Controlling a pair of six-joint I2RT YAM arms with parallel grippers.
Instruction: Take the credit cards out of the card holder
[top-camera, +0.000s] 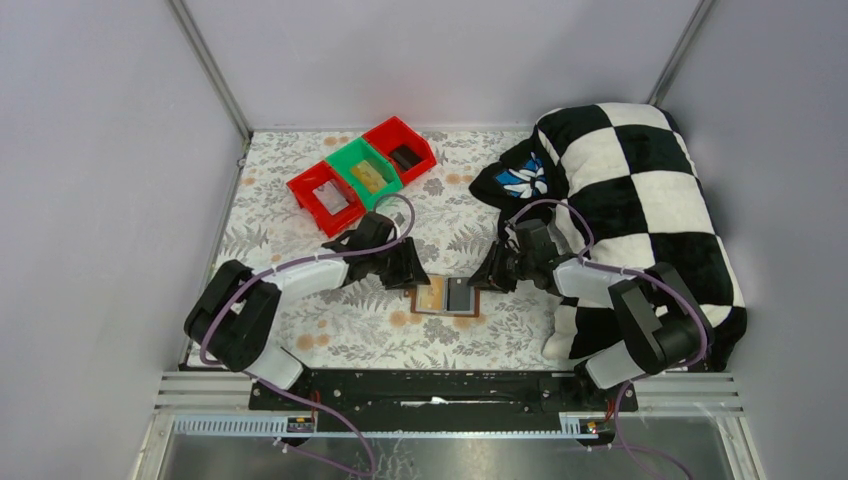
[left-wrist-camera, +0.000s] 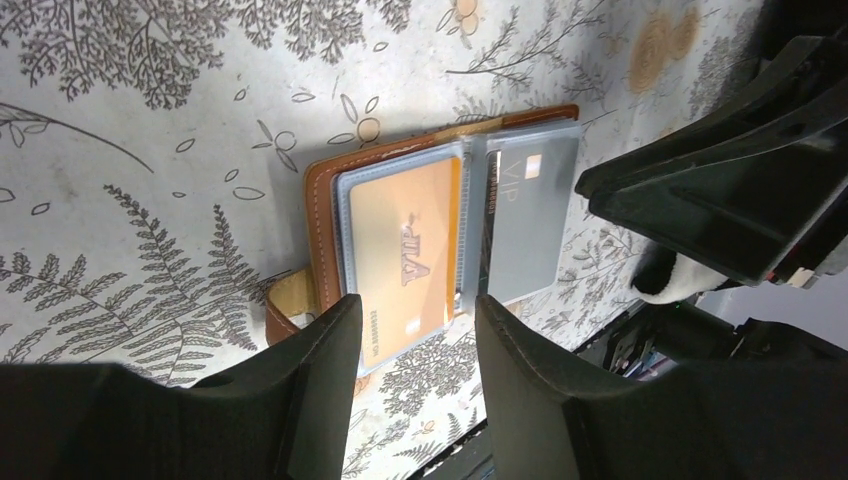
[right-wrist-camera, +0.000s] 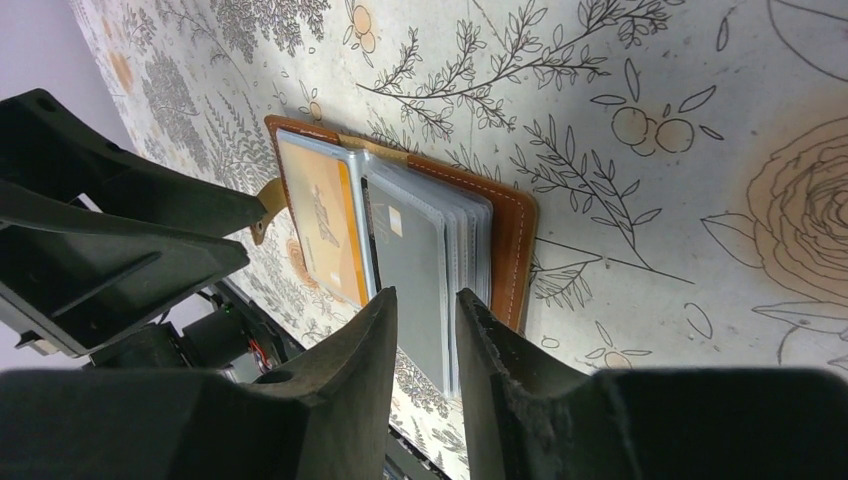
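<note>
The brown card holder (top-camera: 444, 312) lies opened on the patterned table, an orange card (left-wrist-camera: 400, 250) in its left sleeve and a grey VIP card (left-wrist-camera: 530, 220) in its right, both under clear plastic. My left gripper is open over the holder's left side. My right gripper is open over the right side, its fingertips near the grey card and sleeve edges.
Red, green and red trays (top-camera: 352, 148) with cards stand at the back left. A checkered cushion (top-camera: 665, 200) fills the table's right side. The table between trays and holder is clear.
</note>
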